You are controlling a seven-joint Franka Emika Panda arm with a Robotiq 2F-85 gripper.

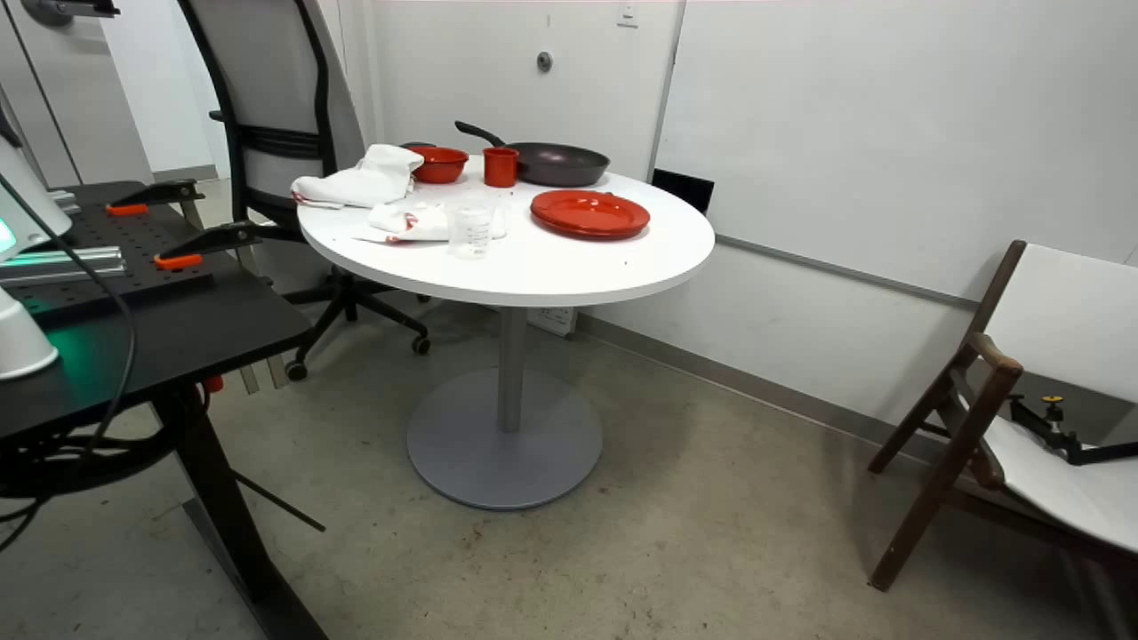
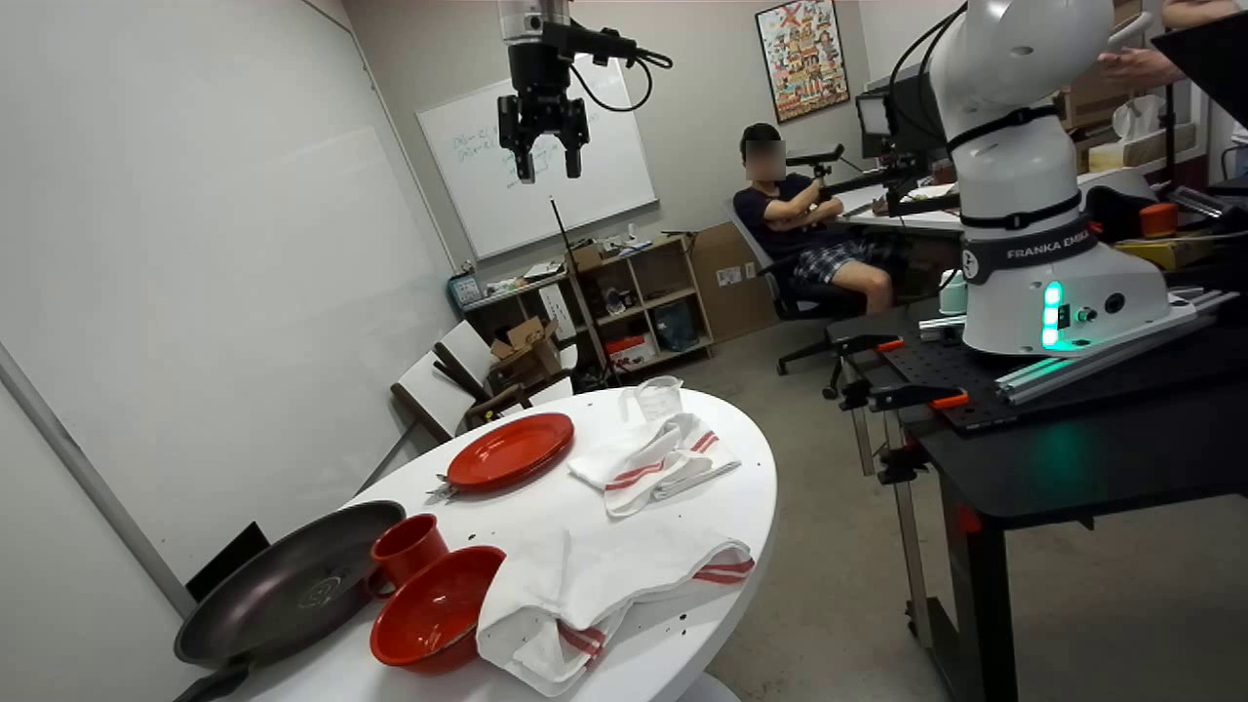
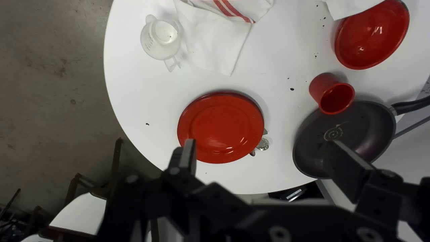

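Observation:
High above the round white table, my gripper stands open, its two fingers well apart and nothing between them. In the wrist view the gripper shows one blurred finger over the edge of the red plate and the other over the dark frying pan; both are far below. A red mug stands at the pan's rim, with a red bowl behind it. The clear measuring cup sits near the table edge. Metal cutlery pokes out from under the plate.
Two white towels with red stripes lie on the table, one by the measuring cup, the other against the bowl. A whiteboard wall borders the pan's side. A person sits in the background. The air around the gripper is clear.

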